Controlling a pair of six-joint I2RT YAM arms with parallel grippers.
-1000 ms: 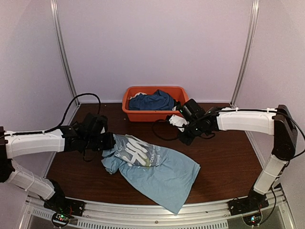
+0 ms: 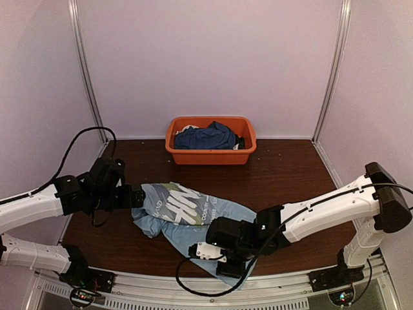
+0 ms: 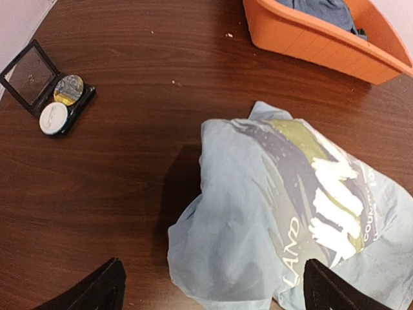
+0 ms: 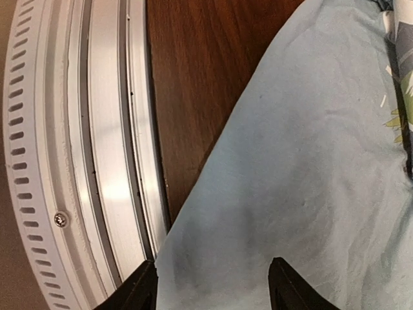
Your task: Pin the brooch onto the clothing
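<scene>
A light blue garment (image 2: 222, 214) with a printed grey and green panel (image 2: 184, 205) lies rumpled across the table, its left end bunched up. My left gripper is open above that bunched end (image 3: 235, 194), nothing between its fingers. Over the garment's smooth front part (image 4: 284, 168), my right gripper stands open and empty; whether it touches the fabric I cannot tell. In the left wrist view a small black case (image 3: 80, 110) holds a round gold-coloured piece (image 3: 68, 90) and a white disc (image 3: 53, 119). Which of these, if any, is the brooch is unclear.
An orange bin (image 2: 211, 157) with dark blue cloth (image 2: 206, 136) inside stands at the back. Metal rails (image 4: 106, 135) run along the front edge, close to the garment's front corner. The table's right side (image 2: 297, 174) is bare wood.
My right arm has swung from beside the bin forward over the garment's front part. The left gripper has drawn back leftward from the garment's left end, which lies slightly further left.
</scene>
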